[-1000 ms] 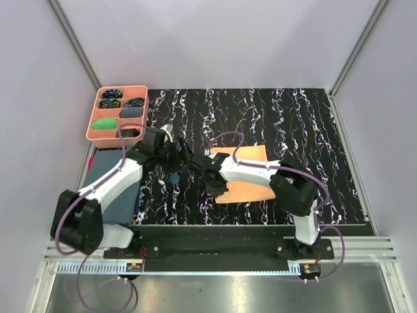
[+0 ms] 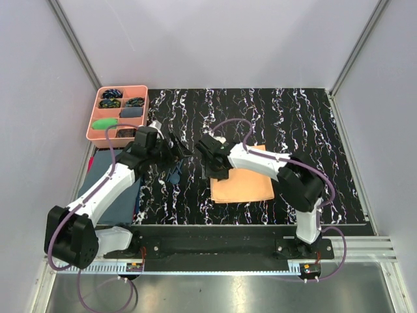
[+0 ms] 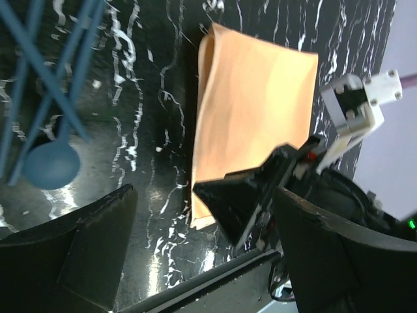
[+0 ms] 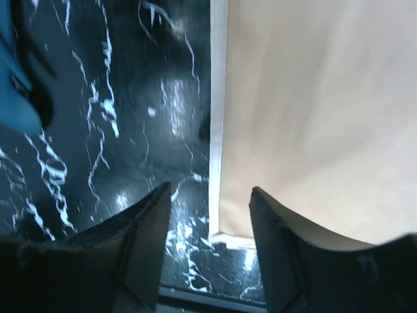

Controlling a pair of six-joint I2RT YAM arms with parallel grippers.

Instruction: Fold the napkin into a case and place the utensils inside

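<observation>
The peach napkin point(image 2: 242, 188) lies flat, with a narrow folded strip along its left edge point(image 4: 217, 150). My right gripper point(image 2: 214, 171) is open over that left edge, its fingertips low near the front corner in the right wrist view. My left gripper point(image 2: 179, 147) stands open to the left of it, above the blue utensils point(image 2: 174, 171), with nothing between its fingers. The utensils, including a spoon point(image 3: 52, 163), lie loose on the black marble-patterned surface left of the napkin.
A pink compartment box point(image 2: 96, 134) with rolled items sits at the back left. A grey-blue mat point(image 2: 117, 205) lies in front of it. The back middle and right of the surface are clear.
Since about a second ago, both arms have moved: my left gripper away from the napkin's edge, my right gripper up along it.
</observation>
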